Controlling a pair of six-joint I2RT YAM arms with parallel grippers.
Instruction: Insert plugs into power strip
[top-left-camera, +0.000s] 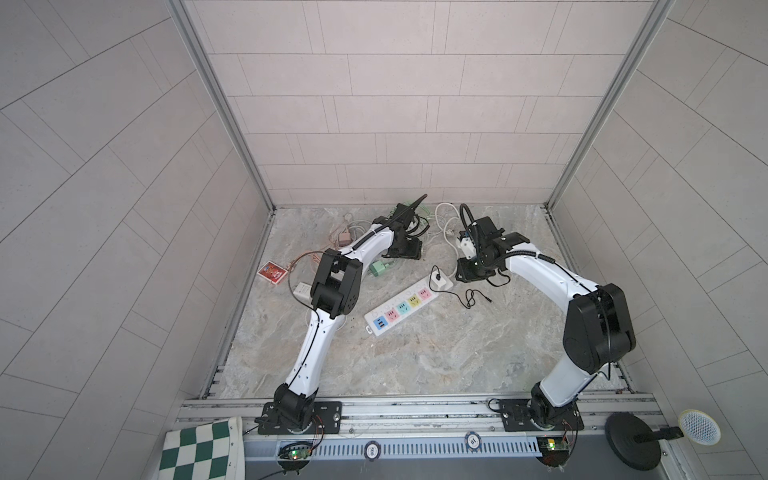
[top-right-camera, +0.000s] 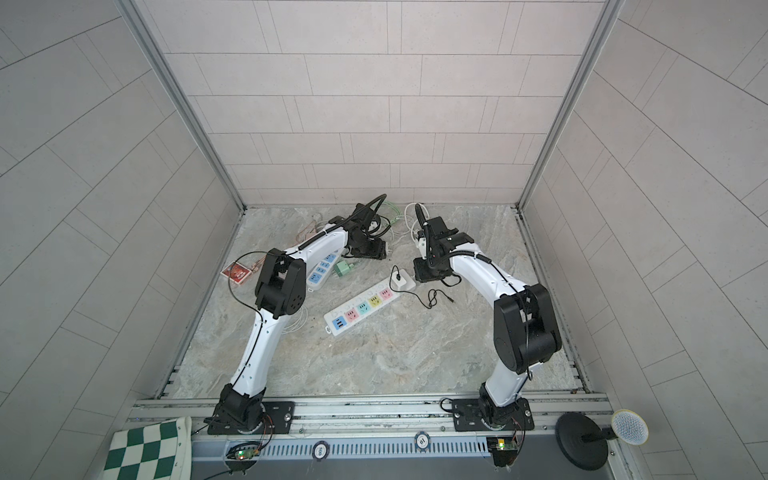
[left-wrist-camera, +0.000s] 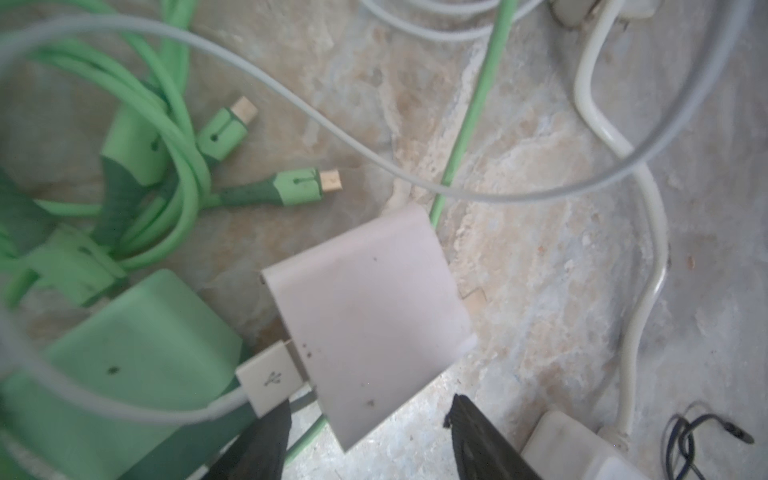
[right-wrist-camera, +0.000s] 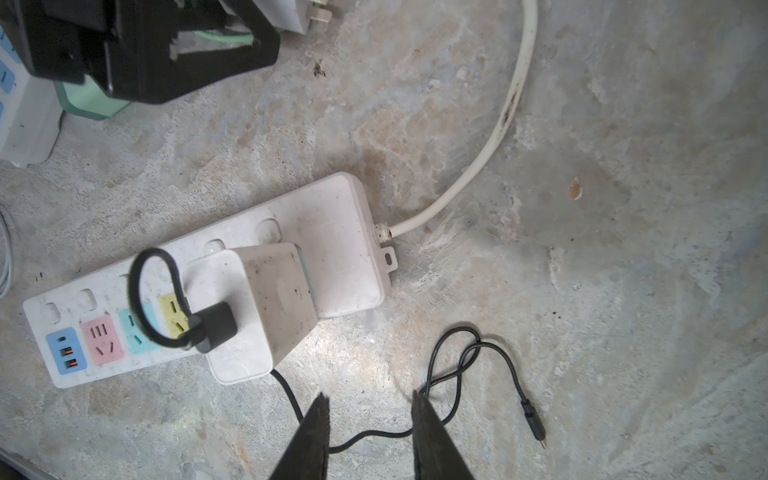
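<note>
A white power strip (right-wrist-camera: 336, 224) with colored sockets lies at center, a white plug adapter (right-wrist-camera: 276, 304) with a black cord seated on its right end. My left gripper is over the cluster at the back, fingers around the lower part of a white square charger (left-wrist-camera: 368, 320) with a USB connector; green chargers and cables (left-wrist-camera: 128, 360) lie beside it. Whether it grips the charger is unclear. My right gripper hovers right of the strip's end, fingers apart, with the black cord between their tips.
A second strip (top-right-camera: 324, 268) lies partly under the left arm. A red card (top-left-camera: 273, 272) and tangled cables are at the left. The front and right of the table are mostly clear.
</note>
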